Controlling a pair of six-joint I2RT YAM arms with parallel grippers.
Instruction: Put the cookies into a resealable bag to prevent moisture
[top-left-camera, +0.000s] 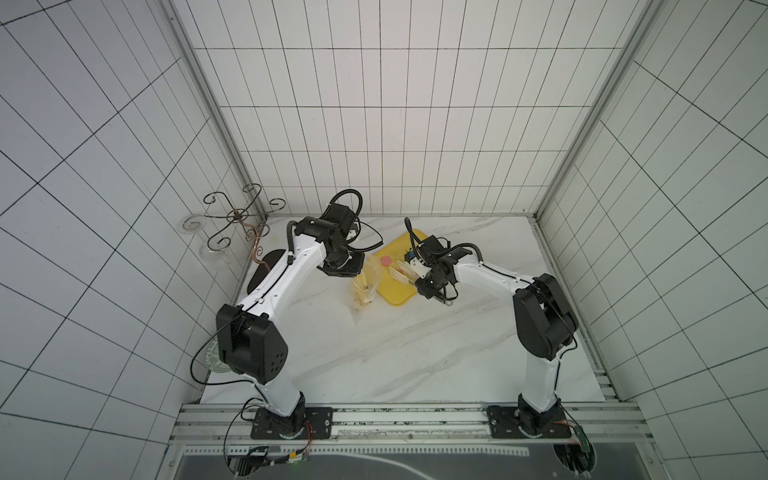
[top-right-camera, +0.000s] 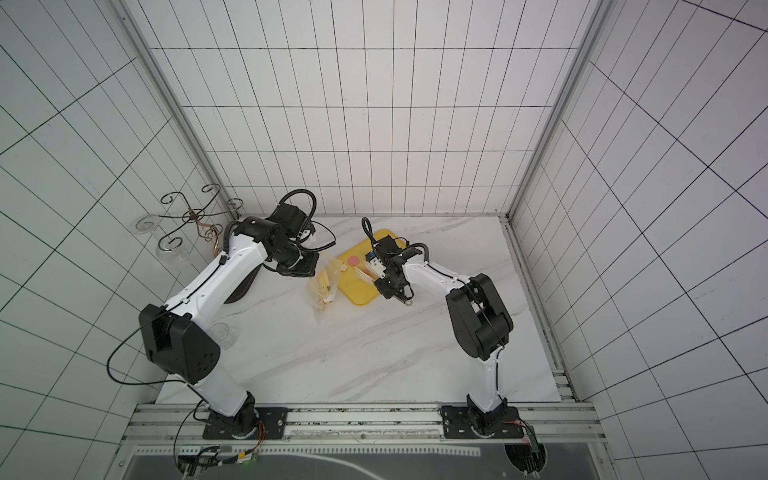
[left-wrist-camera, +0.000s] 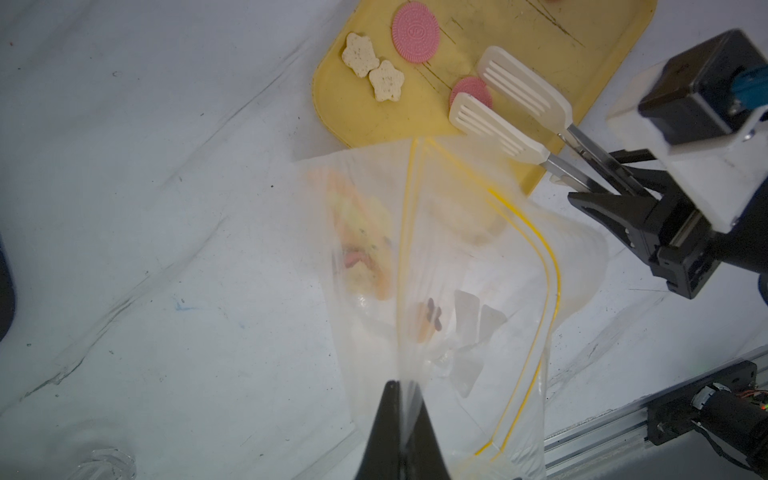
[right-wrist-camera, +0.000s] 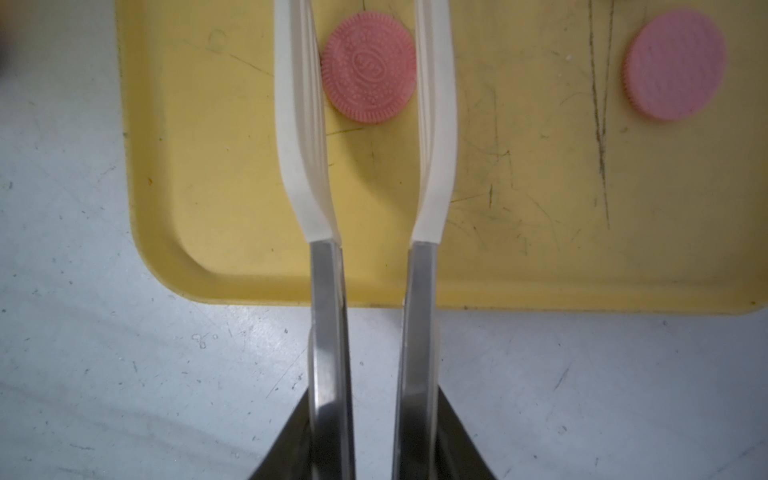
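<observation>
A clear resealable bag (left-wrist-camera: 496, 264) with a yellow zip strip hangs from my left gripper, which is shut on its film. Several cookies (left-wrist-camera: 364, 276) show blurred through the bag. On the yellow tray (right-wrist-camera: 200, 240) lie a pink cookie (left-wrist-camera: 415, 32) and two star-shaped cookies (left-wrist-camera: 387, 81). Another pink cookie (right-wrist-camera: 369, 68) lies between the spread white heads of the tongs (right-wrist-camera: 300, 152). These extend from my right gripper, whose fingers stand open along the two metal arms. Whether the heads touch that cookie I cannot tell.
A copper scroll-shaped stand (top-left-camera: 237, 215) with glass cups and a dark object (top-left-camera: 265, 270) stand at the left. A glass (top-right-camera: 224, 334) sits near the left arm. The table's front middle (top-left-camera: 384, 360) is clear.
</observation>
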